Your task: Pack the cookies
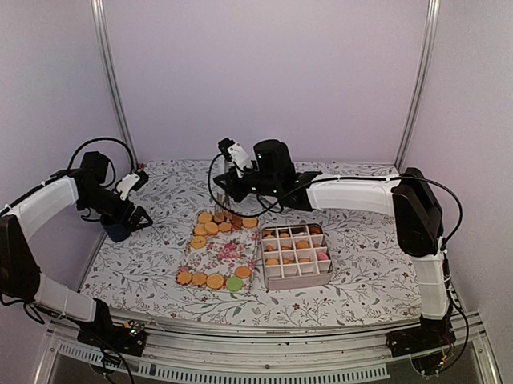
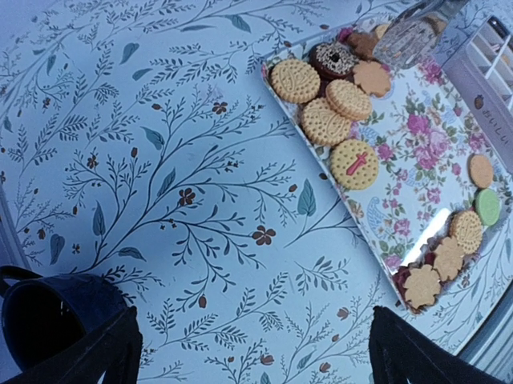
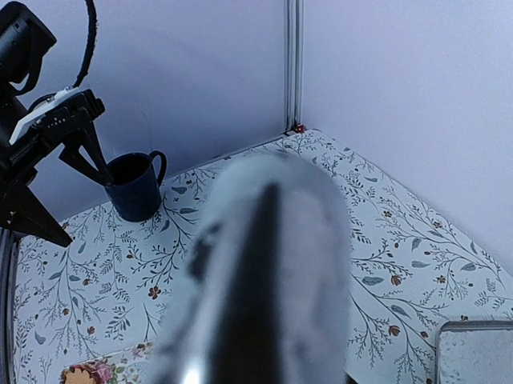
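Observation:
Cookies lie along the edges of a floral tray (image 1: 216, 258), with a clear middle; among them are a chocolate ring cookie (image 2: 333, 60) and a green cookie (image 1: 234, 283). Right of it stands a pink compartment box (image 1: 298, 282) with cookies in several cells. My right gripper (image 1: 228, 182), over the tray's far end, is shut on what looks like silvery tongs (image 2: 410, 36). Their lower end is at the far cookies; whether they pinch one cannot be told. Up close, the tongs (image 3: 272, 240) fill the middle of the right wrist view, blurred. Open and empty, my left gripper (image 1: 143, 200) hovers at the left.
A dark blue mug (image 1: 117, 232) stands at the left wall, close to the left gripper. Behind the right arm lies a grey metal tray (image 3: 477, 352), mostly covered in the top view. Patterned table between mug and floral tray is free.

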